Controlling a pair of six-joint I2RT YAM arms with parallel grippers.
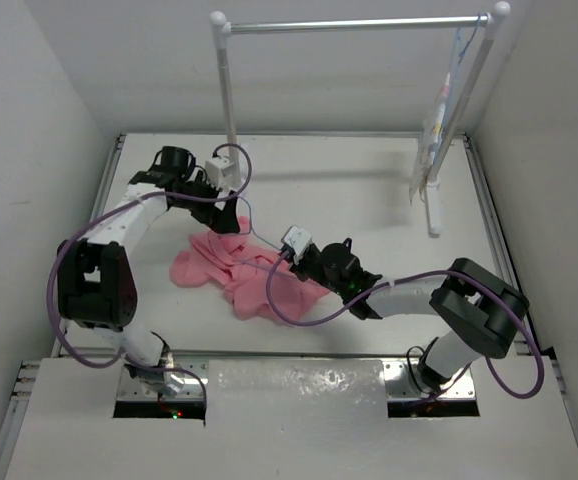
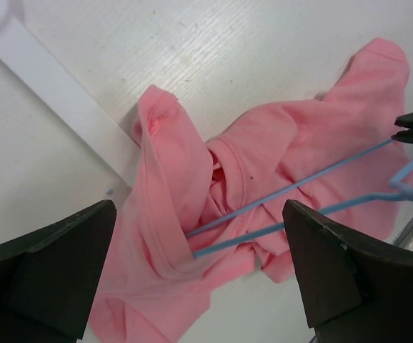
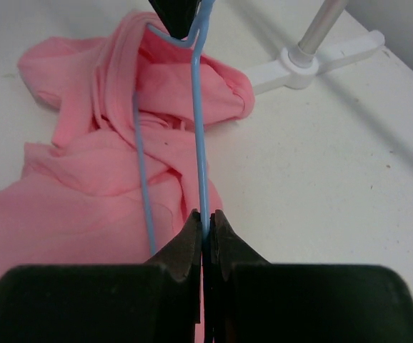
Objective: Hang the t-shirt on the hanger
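The pink t-shirt (image 1: 249, 272) lies crumpled on the table, its folds bunched under the left gripper. My left gripper (image 1: 225, 212) stands open above the shirt's far left part; in the left wrist view its fingers (image 2: 46, 275) are wide apart, with shirt and hanger bars below and between them. The thin blue hanger (image 2: 246, 237) runs into a pink fold, where its far end is hidden. My right gripper is shut on a bar of the hanger, at the right part of the shirt. The hanger's branching part is near the left gripper in the right wrist view.
A white rack with a metal top rail (image 1: 359, 25) stands at the back; its left foot (image 2: 63, 100) is close to the shirt. A clear bag (image 1: 429, 140) hangs at its right post. Table (image 1: 339, 180) behind the right gripper is bare.
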